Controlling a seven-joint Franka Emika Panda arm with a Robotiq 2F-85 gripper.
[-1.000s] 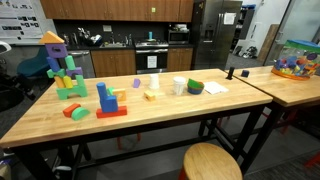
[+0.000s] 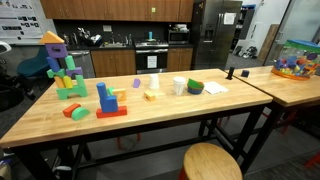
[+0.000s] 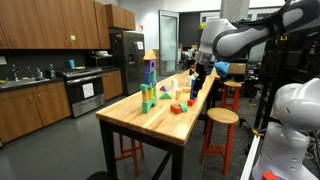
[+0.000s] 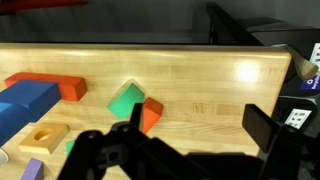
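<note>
In the wrist view my gripper is open, its two dark fingers wide apart with mostly bare tabletop between them. Close by the left finger lie a green block (image 4: 126, 100) and an orange-red block (image 4: 151, 114), touching or nearly so. Farther left are a long red block (image 4: 65, 87), a blue block (image 4: 32, 96), a pale wooden block with a hole (image 4: 43, 137) and a purple block (image 4: 33, 170). A tower of coloured blocks (image 2: 68, 75) with an orange triangle on top stands at the table's left in the first exterior view.
Beyond the blocks on the wooden table (image 2: 165, 112) are a white cup (image 2: 179, 85), a blue bowl with a bright green piece in it, and white paper (image 2: 214, 88). A round stool (image 2: 210, 162) stands in front. In the second exterior view the white arm (image 3: 245, 65) reaches over the table.
</note>
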